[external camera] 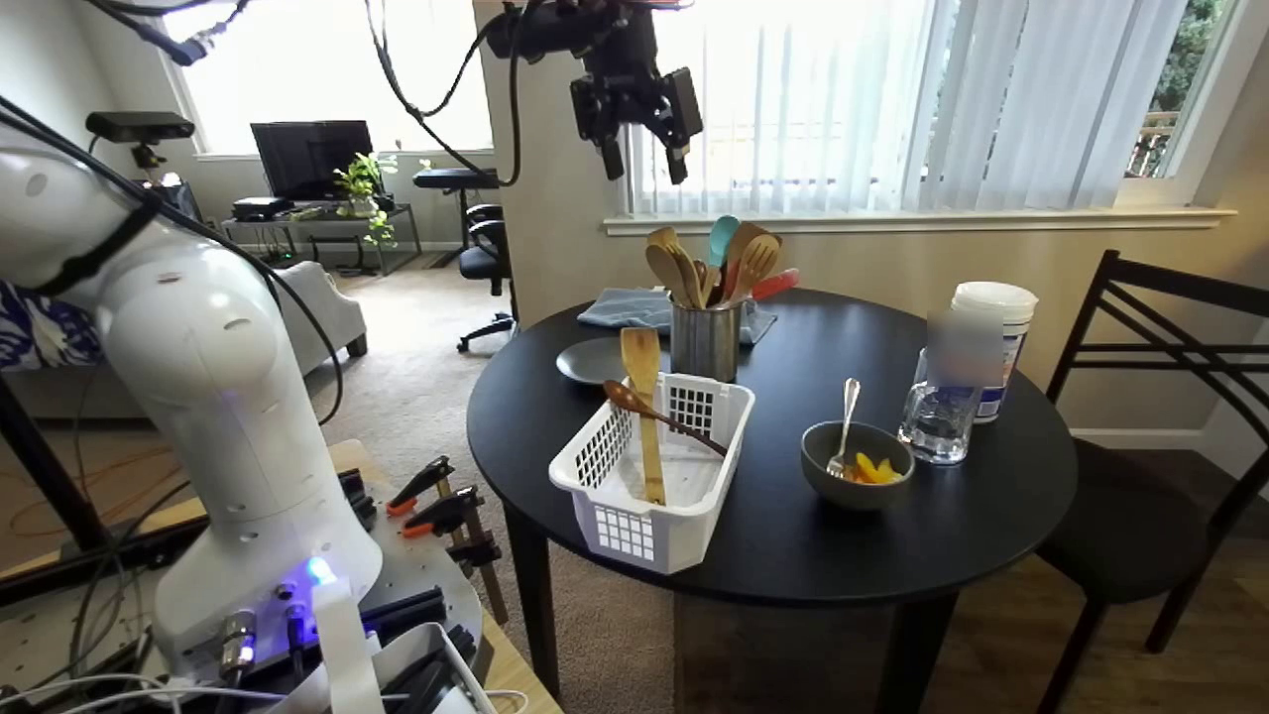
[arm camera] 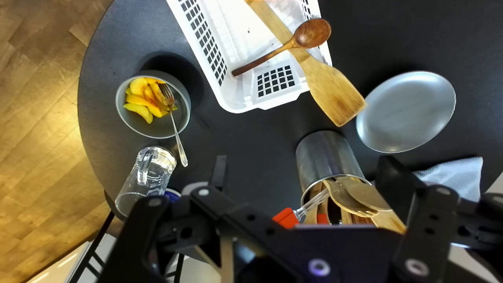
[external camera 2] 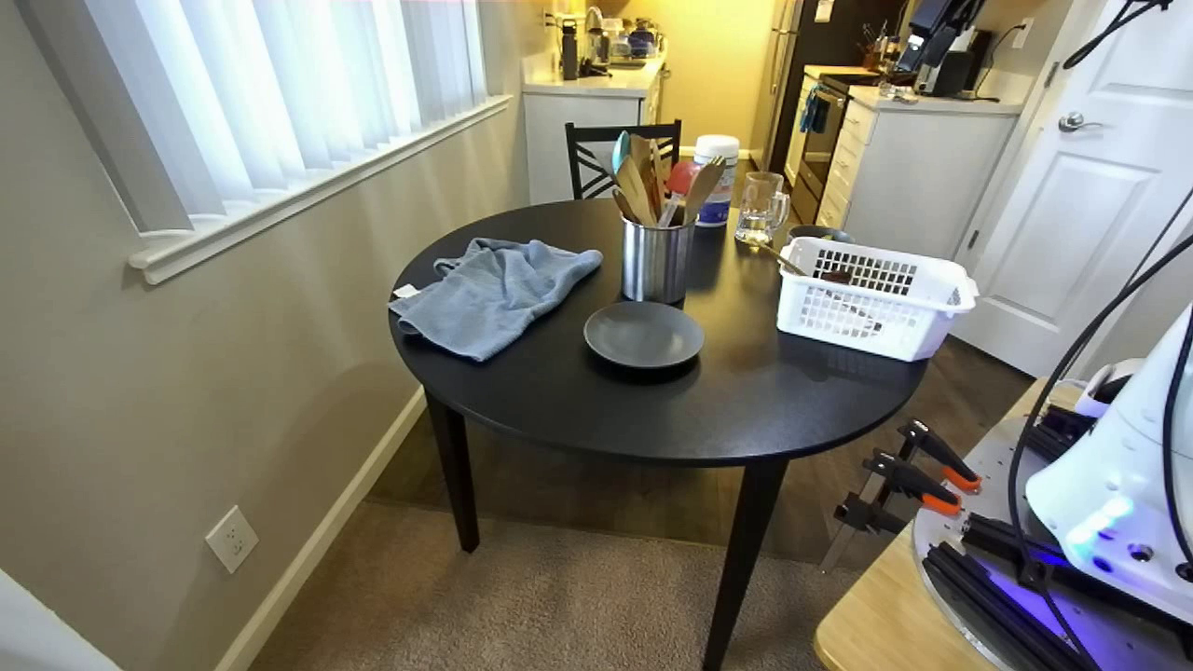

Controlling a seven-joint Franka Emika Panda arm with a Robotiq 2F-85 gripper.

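High above the black round table (external camera: 785, 535) my gripper (external camera: 645, 173) stands open, its fingers wide apart and empty. Below it is a steel canister (arm camera: 325, 158) packed with wooden and coloured utensils. A white basket (external camera: 666, 541) at the table's near edge holds a wooden spatula (arm camera: 332, 94) and a brown wooden spoon (arm camera: 311, 33), both leaning over its rim. To the basket's right in exterior view 1 sits a dark bowl (external camera: 847, 490) with yellow-orange fruit slices (arm camera: 144, 99) and a fork (arm camera: 178, 136) resting in it.
A glass mug (external camera 2: 761, 207) stands beside a white tub (external camera 2: 718, 162). A grey plate (external camera 2: 643, 335) lies near the canister, with a crumpled blue cloth (external camera 2: 492, 291) behind. The table's front left in exterior view 2 is bare. A chair (external camera: 1142, 488) stands at the far side.
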